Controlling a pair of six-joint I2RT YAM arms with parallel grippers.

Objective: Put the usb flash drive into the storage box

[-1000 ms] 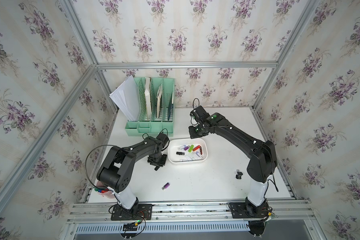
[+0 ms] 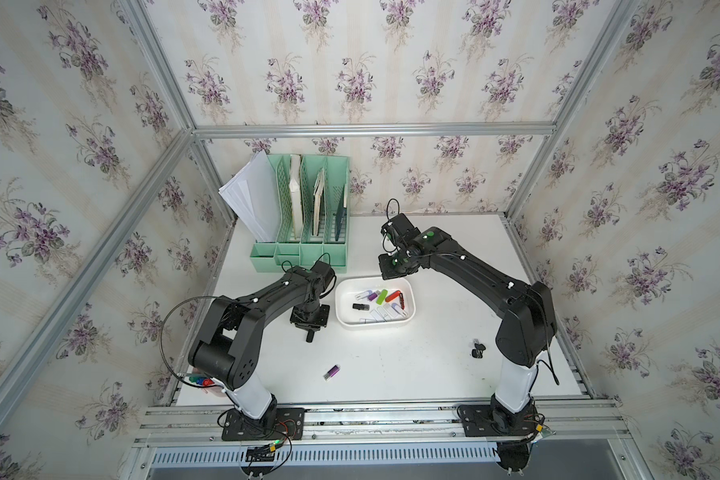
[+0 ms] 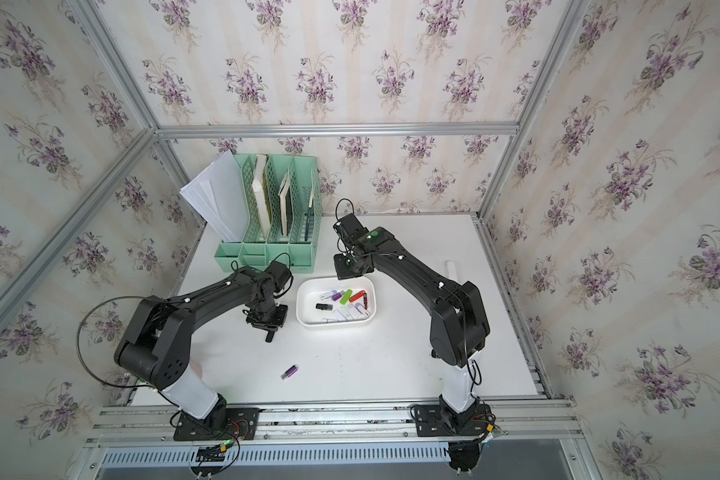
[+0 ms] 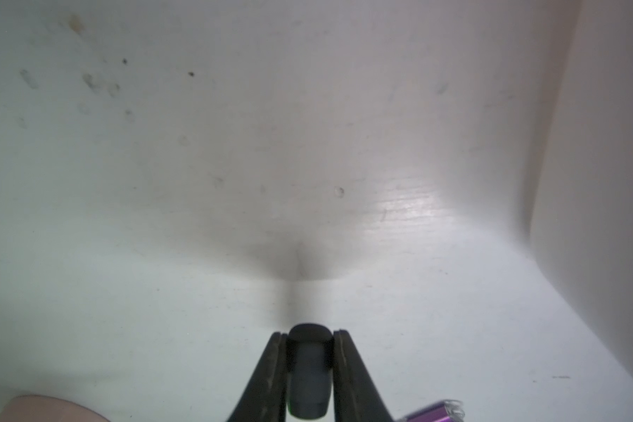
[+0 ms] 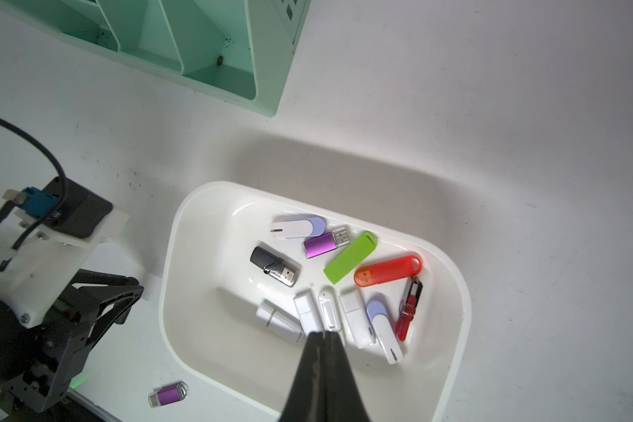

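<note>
Between the fingers of my left gripper is a dark flash drive (image 4: 309, 387), its rounded end pointing forward. In the top left view the same dark drive (image 2: 309, 337) shows just below the gripper, left of the white storage box (image 2: 376, 323). A purple flash drive (image 2: 332, 372) lies on the table nearer the front. Several drives lie inside the box, among them a black one (image 5: 274, 266), a green one (image 5: 350, 258) and a red one (image 5: 388, 270). Over the box, my right gripper is shut with nothing visible between its fingers.
A green file organizer (image 2: 340, 254) with papers stands behind the left arm. Small black items (image 2: 477, 349) lie at the right. A container with coloured things (image 2: 204, 382) sits by the left arm's base. The front middle of the table is clear.
My left gripper has moved slightly left, away from the box, and the dark drive has moved with it. That drive has also turned from slanted to nearly straight. The right arm has hardly moved.
</note>
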